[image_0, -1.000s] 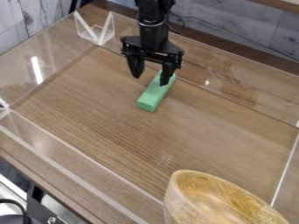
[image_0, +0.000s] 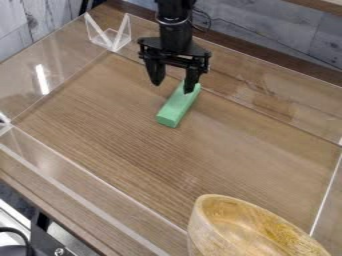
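Note:
The black robot gripper (image_0: 173, 72) hangs at the top centre of the wooden table, its two dark fingers spread open with nothing visible between them. A flat green oblong block (image_0: 178, 107) lies on the table just below and right of the gripper, its upper end close to the right finger. Whether that finger touches it I cannot tell.
A large yellow bowl (image_0: 254, 235) sits at the bottom right. A clear plastic object (image_0: 107, 32) stands at the top left. The middle and left of the table (image_0: 94, 140) are otherwise bare wood.
My gripper has moved slightly up, toward the back of the table, uncovering a little more around the green block, which stays in place.

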